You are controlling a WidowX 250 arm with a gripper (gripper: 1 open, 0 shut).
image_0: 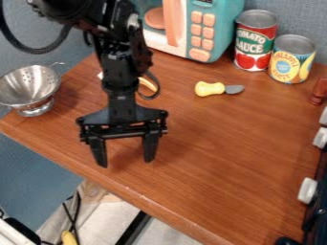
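Note:
My black gripper (124, 151) hangs low over the left part of the wooden table, its two fingers apart with nothing between them. Behind the arm a yellow curved object, perhaps a banana (147, 85), is partly hidden. A small yellow-handled knife or spatula (211, 89) lies toward the back middle of the table.
A steel colander (29, 88) sits at the left edge. At the back stand a toy microwave (201, 29), a tomato sauce can (253, 43), a second can (292, 59) and a small red bottle (319, 92). A black appliance lines the right edge. The middle is clear.

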